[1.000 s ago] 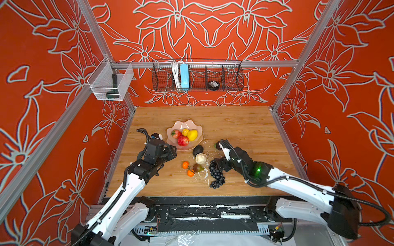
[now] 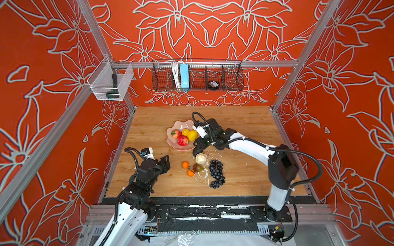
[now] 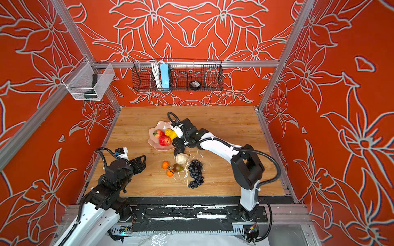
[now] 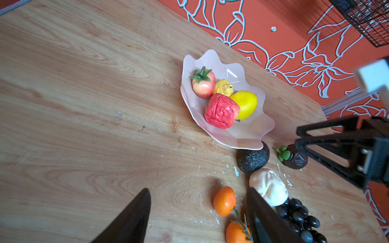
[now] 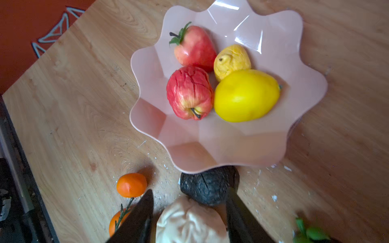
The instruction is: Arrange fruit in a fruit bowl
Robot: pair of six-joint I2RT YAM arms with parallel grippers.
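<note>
The pink scalloped bowl [image 5: 299, 101] holds a peach-coloured fruit with green leaves [image 5: 196, 46], a wrinkled red apple [image 5: 188, 93], a small yellow fruit [image 5: 233, 60] and a larger yellow one [image 5: 247, 97]. A dark avocado [image 4: 253, 158] sits against the bowl's near side. Near it lie a white lumpy piece [image 4: 267, 186], a dark fruit with green leaves [image 4: 295, 157], two orange fruits [image 2: 185, 164], a brownish-green pear [image 2: 198, 167] and black grapes [image 2: 216, 172]. My right gripper hovers above the avocado, open and empty. Left of the fruit, my left gripper is open, nothing between its fingers.
Bare wood [image 4: 81, 121] lies left of the bowl, and the table's back right is clear too. Above the back edge hangs a black wire basket [image 2: 197, 78]; a white mesh basket [image 2: 108, 84] is at the upper left. Small pale flakes litter the wood around the fruit.
My right arm has swung left and away from the table's front, from beside the grapes to the bowl's right side. My left gripper has drawn back from the bowl towards the front left.
</note>
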